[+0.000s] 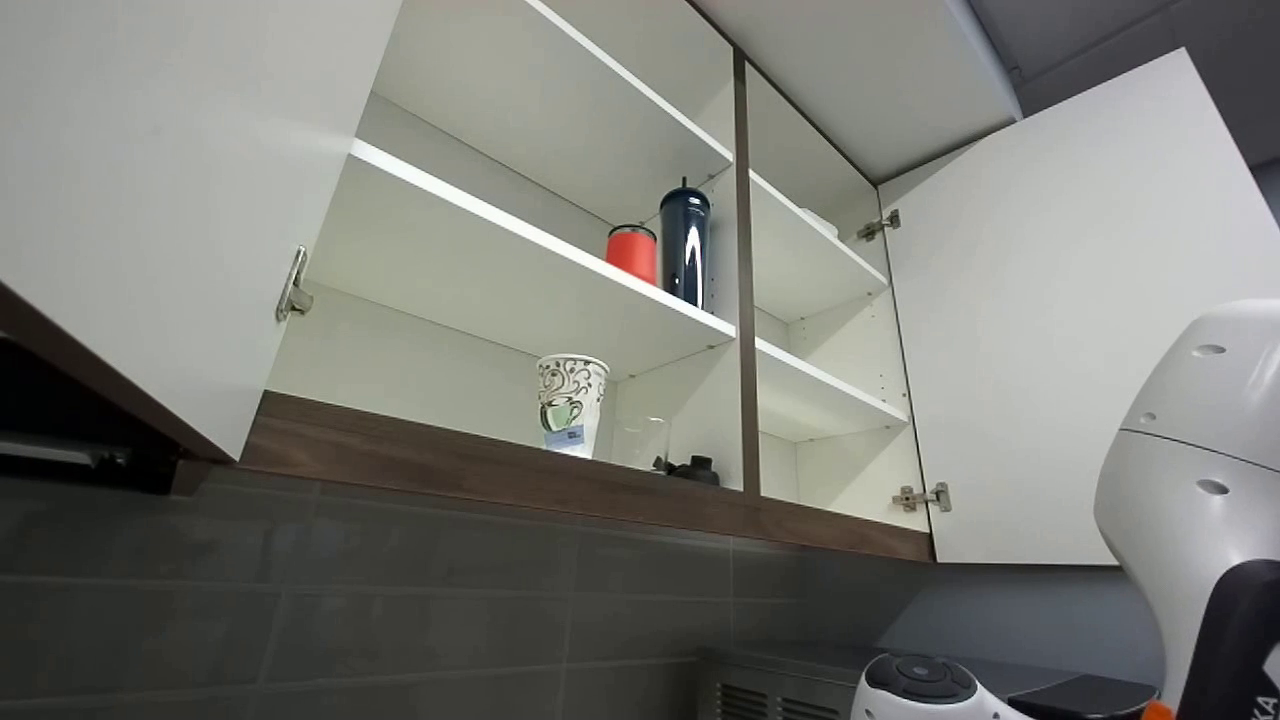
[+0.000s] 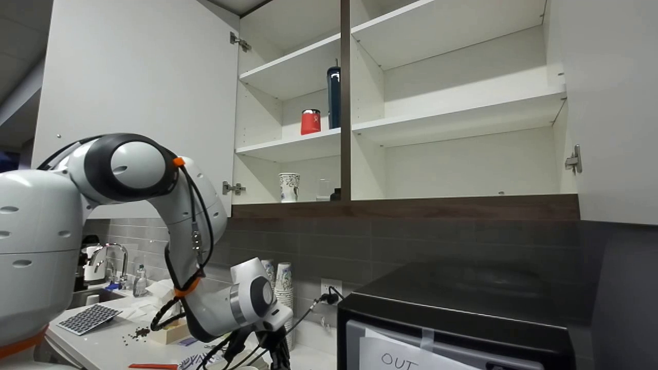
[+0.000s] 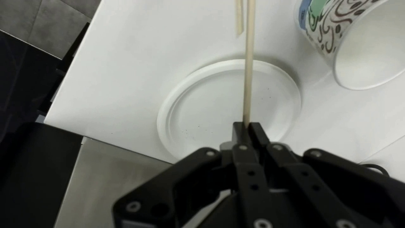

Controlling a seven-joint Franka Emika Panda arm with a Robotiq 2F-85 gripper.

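In the wrist view, my gripper is shut on a thin wooden stick, which points away from the fingertips toward the top of the frame. Beneath the stick is a white plate with a few dark specks on it. A second, shorter piece of pale wood shows beyond the plate. To the upper right is a patterned paper cup, its white mouth facing the camera. Exterior view 2 has my gripper low at the frame's bottom edge, its fingertips hidden.
A black appliance stands right of the arm in exterior view 2. Stacked paper cups are behind the gripper. Overhead, the open cabinet holds a red tumbler, a dark tumbler and a paper cup.
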